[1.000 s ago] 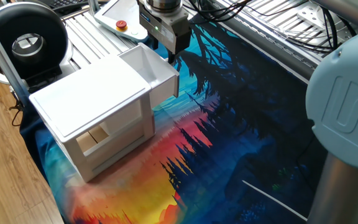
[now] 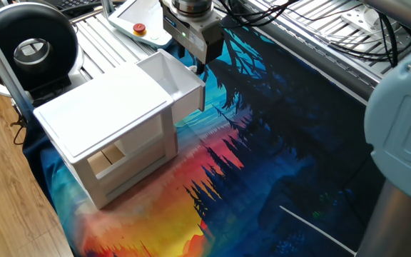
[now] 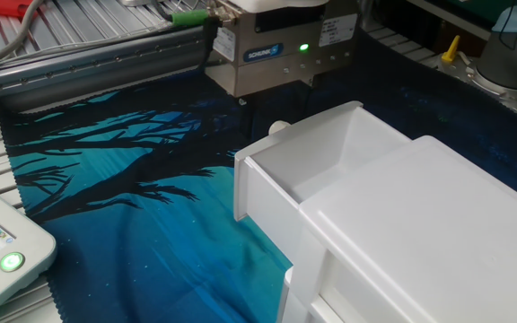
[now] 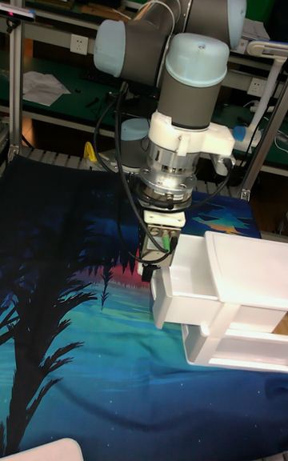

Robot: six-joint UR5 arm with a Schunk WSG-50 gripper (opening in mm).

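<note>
A white drawer cabinet (image 2: 105,107) stands on the printed cloth, its upper drawer (image 3: 272,193) pulled out. The visible part of that drawer's inside is empty. A small round knob (image 3: 279,126) shows on the drawer's front. My gripper (image 2: 191,61) points down just outside this front, close to the knob. In exterior view 2 its dark fingers (image 3: 249,117) stand apart behind the knob, with nothing seen held between them. Whether either finger touches the drawer cannot be told. In exterior view 3 the gripper (image 4: 147,273) is beside the drawer front and partly hidden.
The colourful cloth (image 2: 262,178) is wide and clear in front of the cabinet. A control pendant with a red stop button (image 2: 140,29) lies behind the drawer. A round black object (image 2: 31,46) stands at the far left; cables (image 2: 259,14) hang beside the arm.
My gripper has shifted slightly to the right in exterior view 1, and more of its fingers shows. The arm's pale joint cover moved a little right and down. Cabinet and drawer look unmoved.
</note>
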